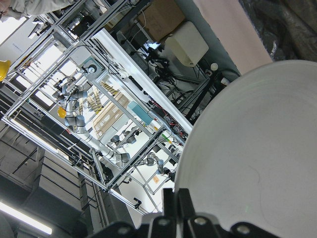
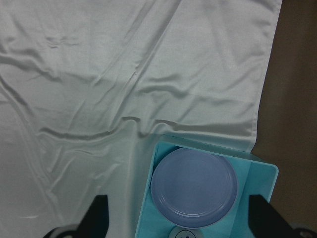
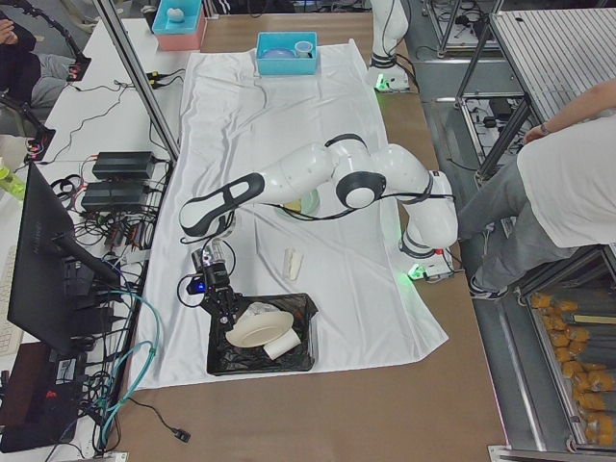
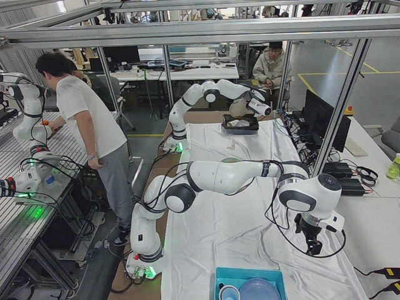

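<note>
In the left wrist view a cream plate (image 1: 247, 148) fills the right half, tilted, its rim in my left gripper, which is shut on it. The camera left view shows that plate (image 3: 255, 332) over a black-lined bin (image 3: 221, 361), beside a white cylinder (image 3: 286, 344). My right gripper is open, above a turquoise bin (image 2: 265, 183) that holds a lavender plate (image 2: 193, 186) and a round cup-like item (image 2: 185, 233), partly cut off.
White cloth (image 3: 346, 308) covers the table, with a small pale item (image 3: 293, 264) on it. A monitor (image 3: 48, 269) and cables line the left side. A person (image 4: 94, 125) stands at the neighbouring bench.
</note>
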